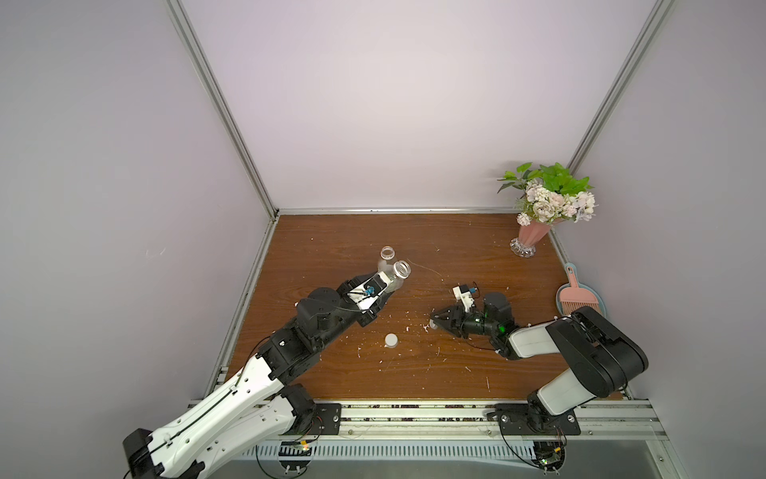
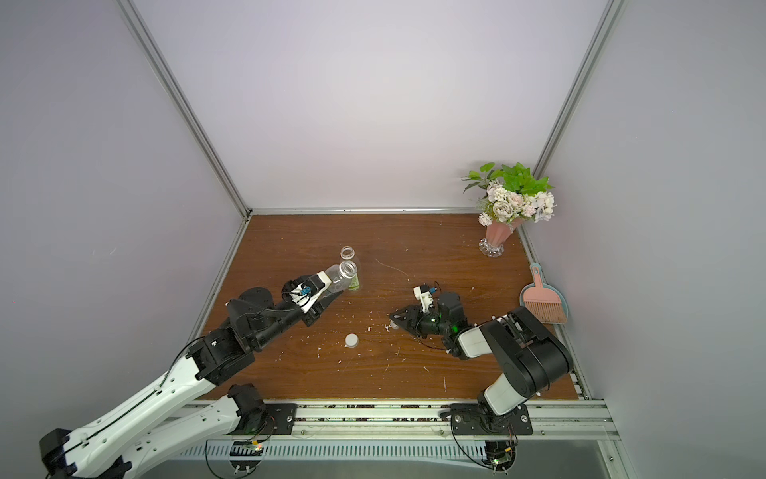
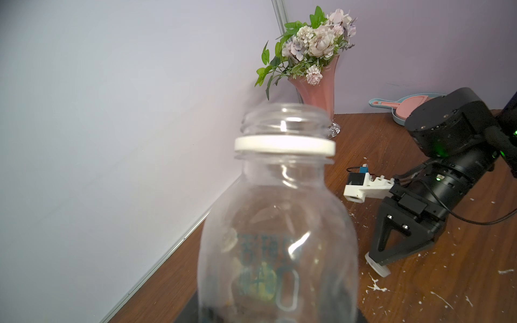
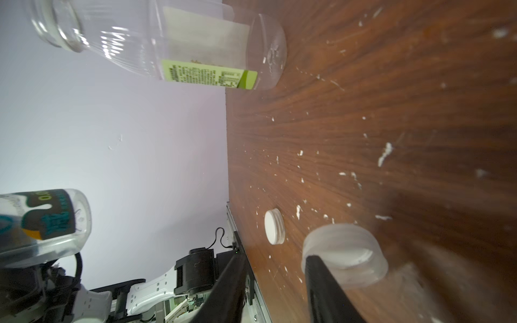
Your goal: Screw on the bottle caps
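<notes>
My left gripper (image 1: 382,292) is shut around a clear, uncapped bottle (image 3: 280,231), held tilted above the table. Its bare threaded neck and white collar fill the middle of the left wrist view. Behind it stands a second clear bottle (image 4: 210,48), upright on the table, its mouth (image 2: 347,252) also bare. One white cap (image 1: 391,340) lies on the table between the arms. Another, translucent white cap (image 4: 344,255) is at the fingertips of my low right gripper. Those fingers stand apart; in the right wrist view this cap appears beside one finger rather than between them.
A pink vase of flowers (image 1: 532,231) stands at the back right, with a pink brush and dustpan (image 1: 580,299) along the right wall. White scraps (image 4: 385,154) litter the brown table (image 1: 319,239). The back of the table is mostly clear.
</notes>
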